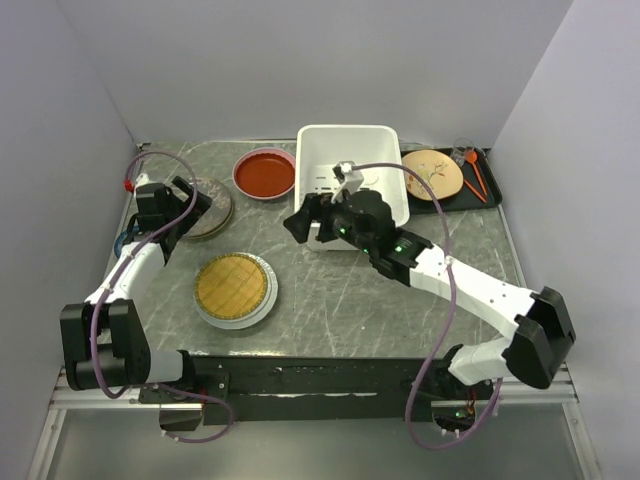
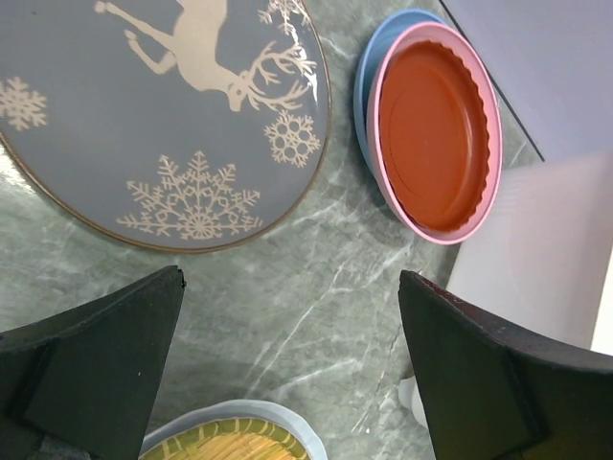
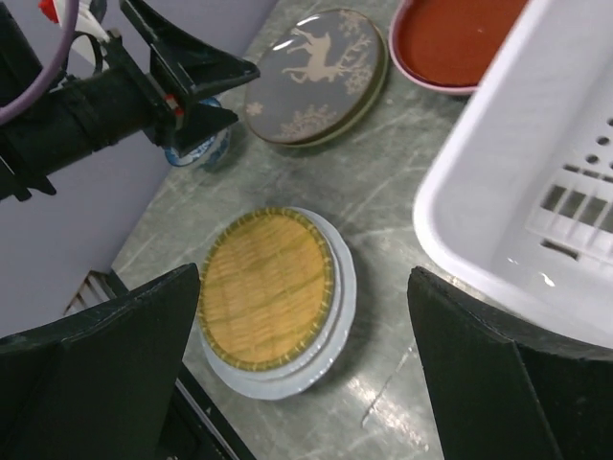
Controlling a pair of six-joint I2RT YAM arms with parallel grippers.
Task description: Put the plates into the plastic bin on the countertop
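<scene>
My left gripper (image 1: 188, 198) is open above the grey plate with a white reindeer (image 2: 182, 125), which lies stacked on another at the back left. A red plate with pink rim (image 1: 264, 174) lies right of it. A yellow plate (image 1: 230, 285) sits on a larger pale plate in the front left. My right gripper (image 1: 312, 216) is open, over the front left part of the white plastic bin (image 1: 350, 134), aimed down toward the left side of the counter.
At the back right a black tray (image 1: 469, 200) holds a beige plate (image 1: 432, 173), orange utensils and a glass. A blue-rimmed dish (image 3: 192, 153) is at the far left. The front middle and right counter (image 1: 350, 310) is clear.
</scene>
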